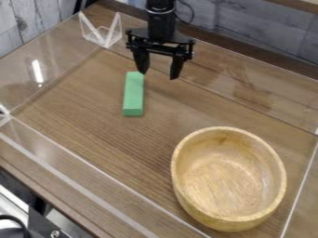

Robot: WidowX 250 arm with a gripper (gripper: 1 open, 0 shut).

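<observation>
A green rectangular block (133, 93) lies lengthwise on the wooden table, left of centre. My black gripper (158, 65) hangs at the top middle, just behind and right of the block's far end, its two fingers apart and open with nothing seen between them. A large pale yellow bowl (228, 177) sits at the lower right.
The wooden table (74, 121) is mostly clear around the block. Its left and right edges show at the frame's sides. A clear V-shaped piece (99, 30) stands at the top left.
</observation>
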